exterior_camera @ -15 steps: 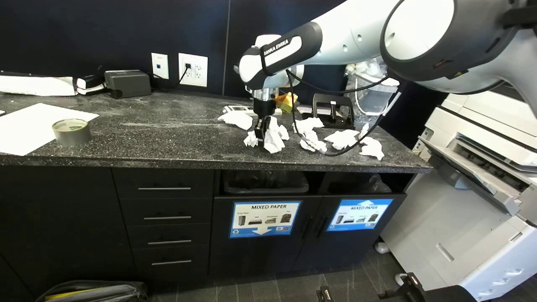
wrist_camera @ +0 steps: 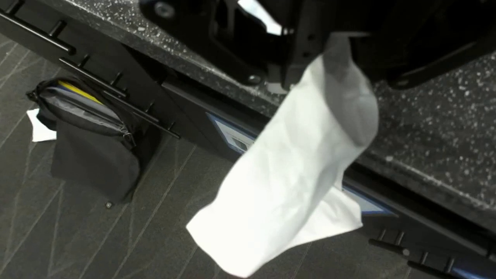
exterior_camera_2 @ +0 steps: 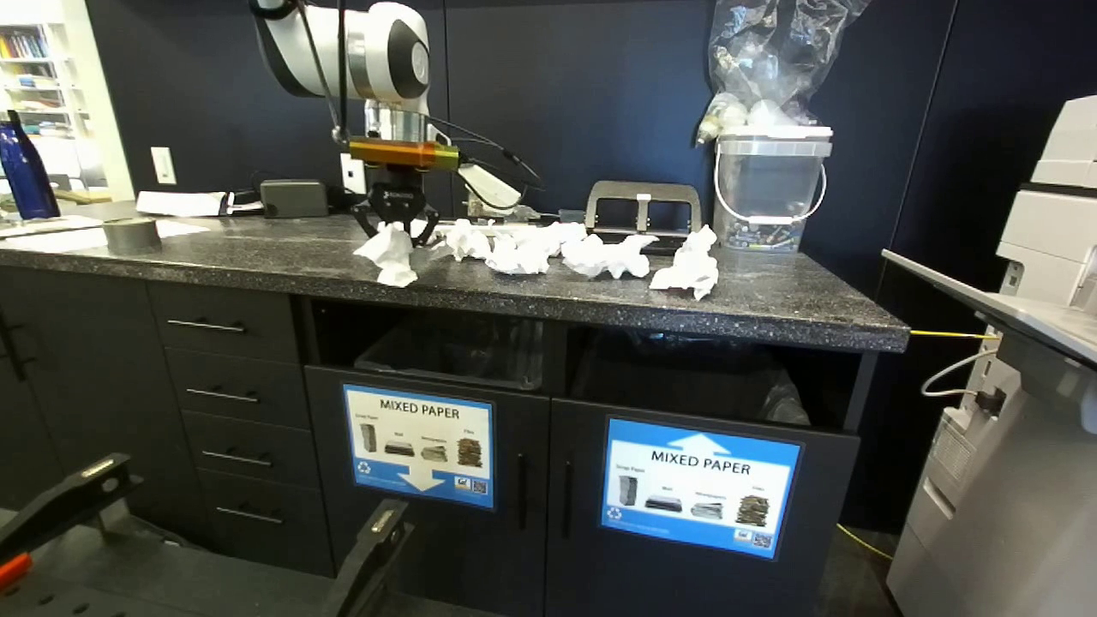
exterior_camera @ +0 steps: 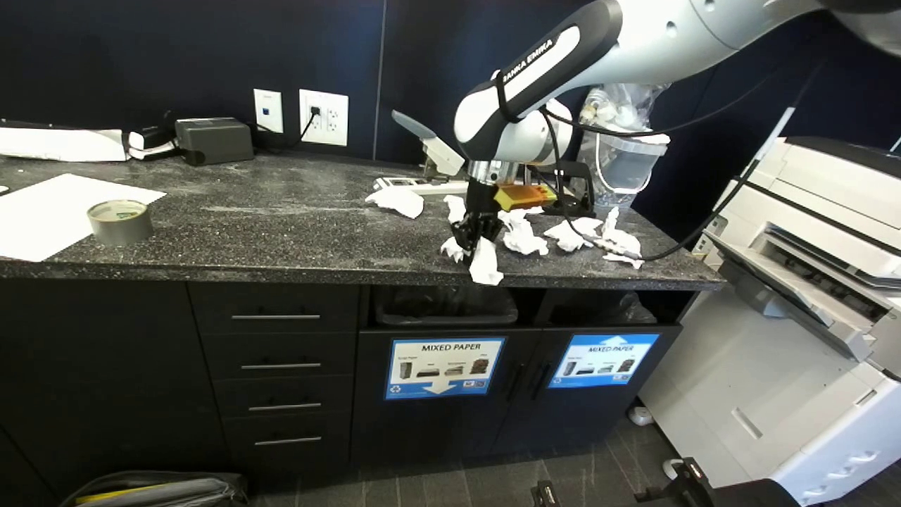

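A crumpled white paper (wrist_camera: 274, 172) hangs from my gripper, which is shut on its upper end in the wrist view. It reaches out past the counter's front edge there. In exterior view 1 the held paper (exterior_camera: 486, 262) dangles below my gripper (exterior_camera: 479, 232), near the front edge and above the left bin opening. Exterior view 2 shows my gripper (exterior_camera_2: 401, 228) at the left end of a row of crumpled papers, with the held paper (exterior_camera_2: 388, 253) in front of its fingers. More crumpled papers (exterior_camera: 524, 232) lie to its right on the counter (exterior_camera: 295, 228).
Bins sit under the counter behind openings, the left bin (exterior_camera: 448, 308) above a "MIXED PAPER" sign (exterior_camera: 445, 369). Behind the papers stand a hole punch (exterior_camera_2: 644, 206) and a clear bucket (exterior_camera_2: 771, 190). A tape roll (exterior_camera: 120, 222) rests on the left; the counter between is clear.
My gripper has turned and moved right and toward the front edge in exterior view 1, carrying white paper from among the crumpled ones. The papers farther right look unmoved.
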